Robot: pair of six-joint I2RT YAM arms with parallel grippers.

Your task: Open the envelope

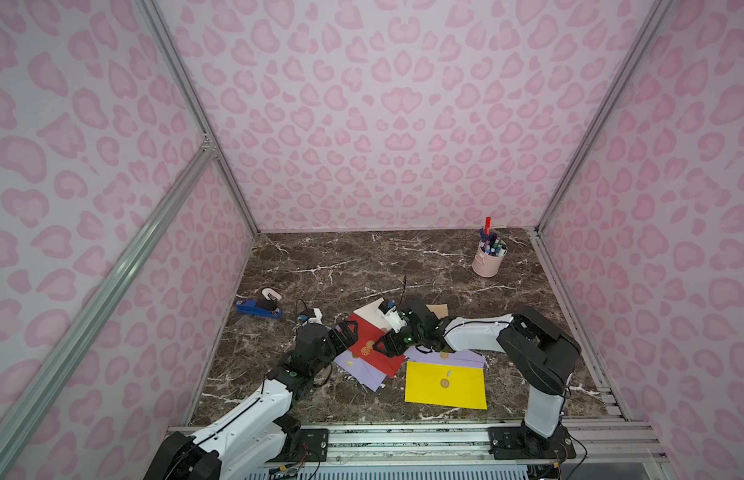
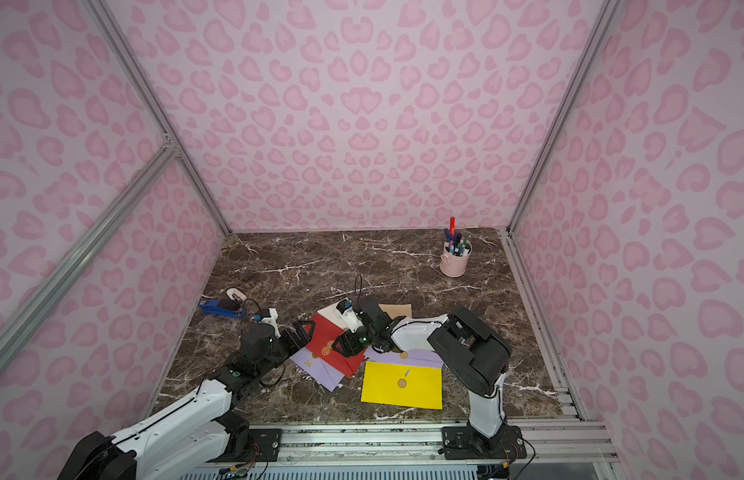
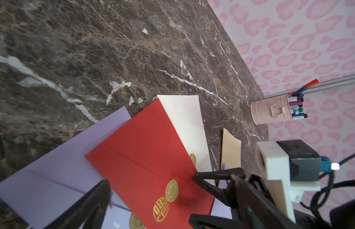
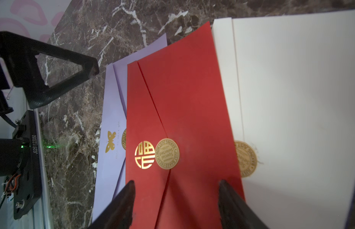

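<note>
A red envelope [image 3: 146, 152] with gold seals lies over a lilac envelope [image 3: 70, 160] and beside a white envelope [image 4: 295, 84]. Its flap seam shows, with no open gap visible. Above its left edge, my left gripper [image 1: 349, 333] is open and holds nothing; its blurred fingers [image 3: 89, 206] frame the red envelope from the left wrist. Over the lower right part of the same envelope hovers my right gripper, its fingers [image 4: 232, 206] apart, with nothing gripped between them. In the left wrist view the right gripper's tips lie close to the red paper; contact is unclear.
A yellow envelope [image 1: 445, 387] lies at the front right, below another lilac envelope [image 1: 460, 359]. The pen cup [image 1: 486, 262] stands at the back right, and a blue stapler [image 1: 258, 309] is at the left. The back of the table is clear except for the pen cup.
</note>
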